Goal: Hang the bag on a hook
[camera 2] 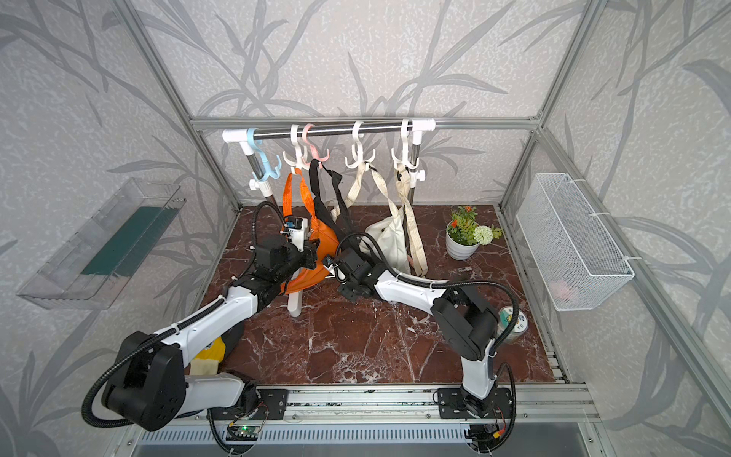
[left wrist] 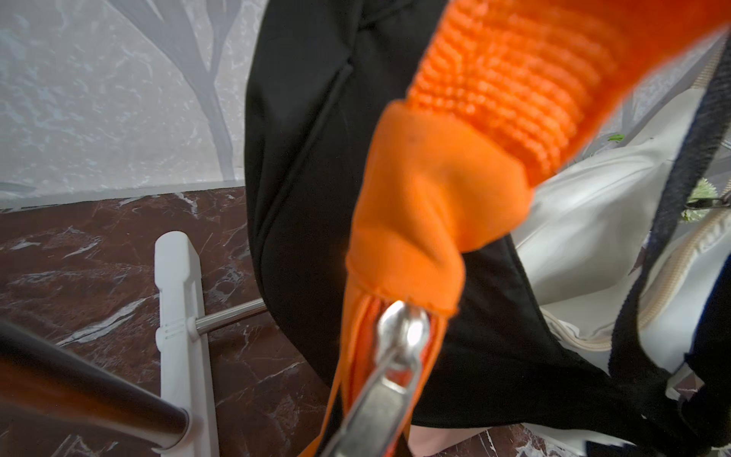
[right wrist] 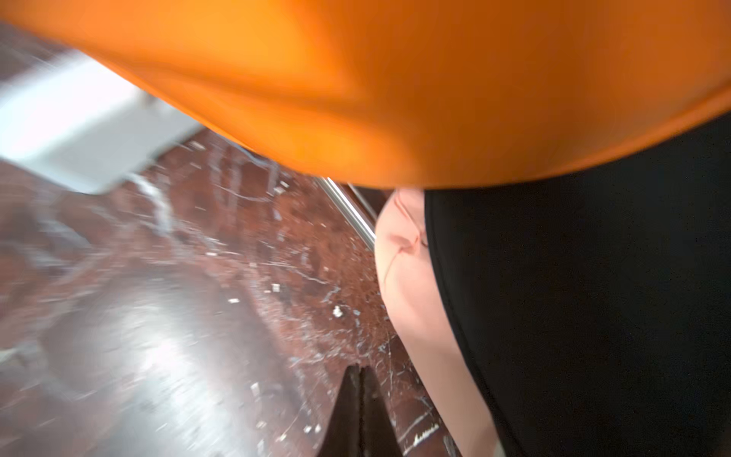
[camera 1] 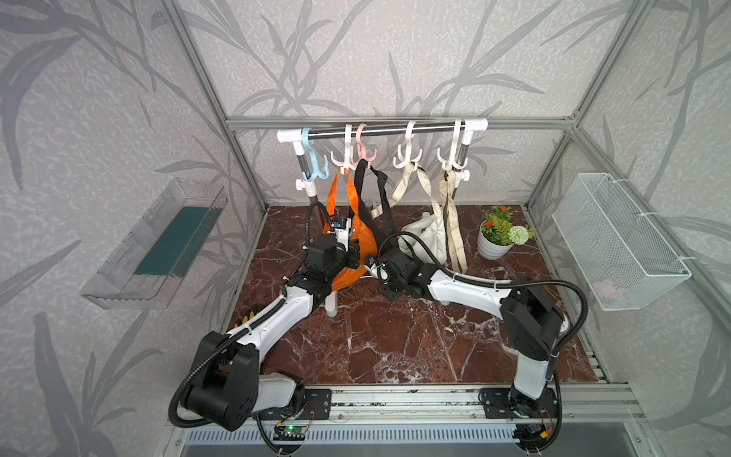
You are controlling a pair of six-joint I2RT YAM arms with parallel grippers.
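Note:
The orange bag (camera 1: 345, 262) has its straps up on a white hook (camera 1: 348, 152) of the rail. My left gripper (camera 1: 355, 254) is at the bag's upper side. In the left wrist view the strap end and zipper pull (left wrist: 384, 396) fill the middle and hide most of the fingers, but they stay fixed to the camera, as if held. My right gripper is shut with nothing between its fingertips. It points over bare marble below the orange bag. A black bag (right wrist: 609, 289) and a pink one (right wrist: 422, 289) lie outside its fingers, to the right.
A light blue hook (camera 1: 313, 163) hangs empty at the left. White bags (camera 1: 430, 237) hang further right, and a potted plant (camera 1: 495, 242) stands beyond. White rack feet (left wrist: 176, 304) rest on the marble table. The front middle of the table is clear.

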